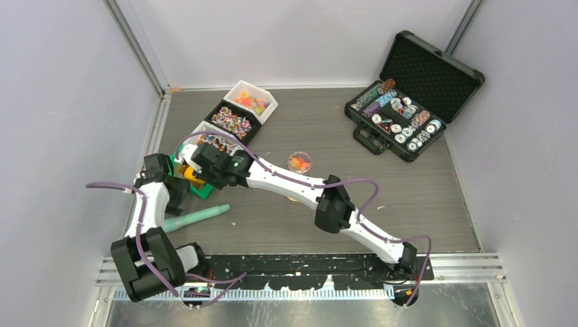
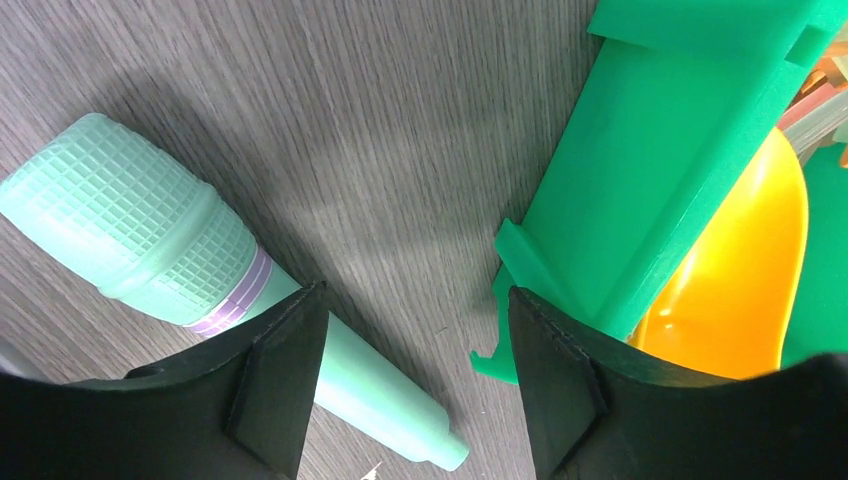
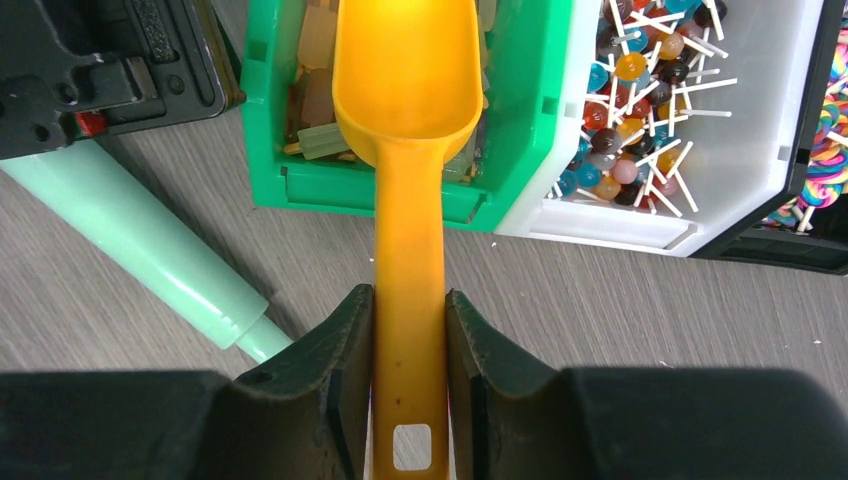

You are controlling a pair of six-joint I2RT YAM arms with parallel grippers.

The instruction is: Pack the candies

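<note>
My right gripper is shut on the handle of a yellow scoop [image 3: 410, 215]. The scoop's bowl is over the green bin [image 3: 265, 150], with brownish candies [image 3: 318, 40] visible around it. Beside the green bin's left side, my left gripper stands open, its fingers apart and bare floor between the tips. A clear round cup [image 1: 299, 162] with orange candies stands near the table's middle. Lollipops [image 3: 640, 110] fill the white bin beside the green one; a black bin [image 1: 232, 121] holds swirl candies, and the farthest white bin [image 1: 252, 99] holds orange ones.
A pale green bottle-shaped tube [image 1: 196, 216] lies in front of the green bin, near the left gripper. An open case of chips [image 1: 402, 112] sits at the back right. Bare table [image 1: 416, 204] spreads across the right side.
</note>
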